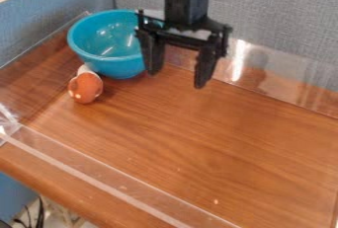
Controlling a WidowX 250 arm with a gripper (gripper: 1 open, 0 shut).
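Note:
My black gripper [177, 66] hangs above the wooden table in front of the back wall, open, with nothing between its widely spread fingers. A light blue bowl [93, 39] sits at the back left, partly behind the gripper's left finger. An orange and white object [86, 86], like a small toy, lies on the table just in front of the bowl, to the lower left of the gripper and apart from it.
The wooden table [211, 163] is clear across its middle and right. A padded grey-blue side wall [27, 54] bounds it on the left, a grey wall [291, 25] at the back. Cables show below the front left edge.

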